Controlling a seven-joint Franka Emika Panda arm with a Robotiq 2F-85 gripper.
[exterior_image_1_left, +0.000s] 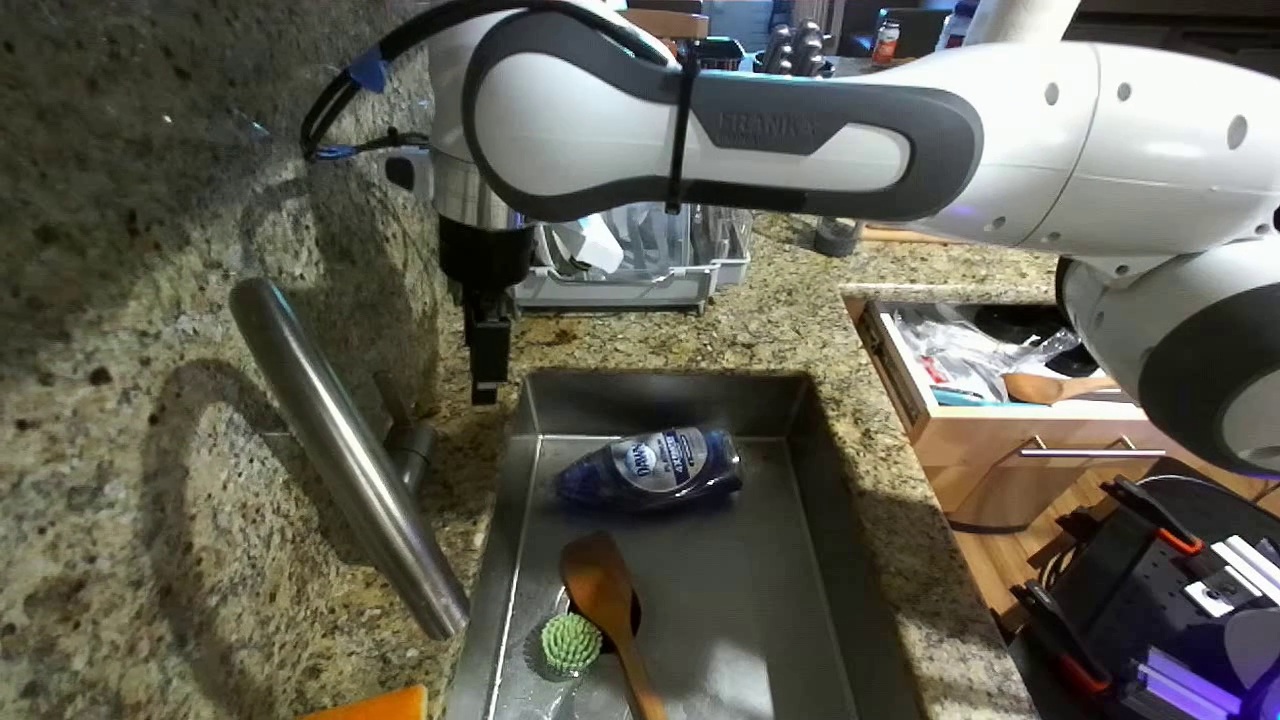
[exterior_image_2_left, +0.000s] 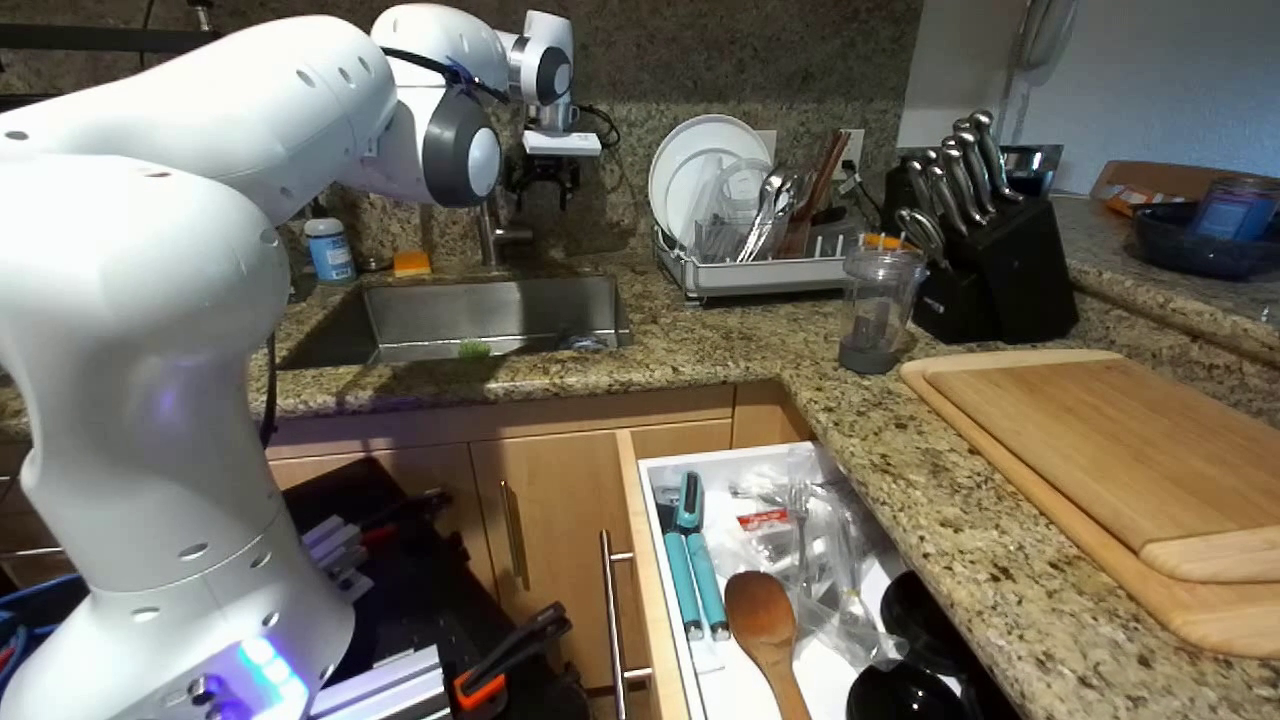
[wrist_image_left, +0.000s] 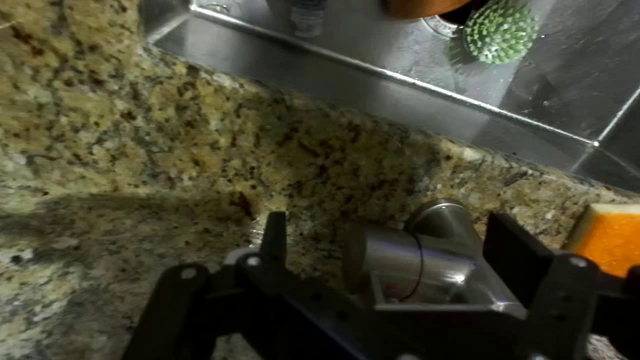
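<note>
My gripper is open, its dark fingers spread wide with nothing held. It hangs above the counter behind the sink, near the steel faucet (exterior_image_1_left: 354, 462). From the wrist, the faucet's base (wrist_image_left: 447, 258) appears below, between the fingers and partly covered by them. In the steel sink (exterior_image_1_left: 828, 576) a blue dish soap bottle (exterior_image_1_left: 654, 468) lies on its side. A wooden spoon (exterior_image_1_left: 606, 590) rests near a green-bristled brush (exterior_image_1_left: 569, 644). An orange sponge (wrist_image_left: 613, 240) sits on the counter by the faucet.
The granite wall (exterior_image_1_left: 96, 360) rises close behind the gripper. Beyond the sink stands a dish rack (exterior_image_2_left: 768, 278) with plates and utensils. A drawer (exterior_image_2_left: 666, 576) is pulled out, with a wooden spoon (exterior_image_2_left: 762, 612) inside. Cutting boards (exterior_image_2_left: 1080, 444) and a knife block (exterior_image_2_left: 1014, 276) occupy the right counter.
</note>
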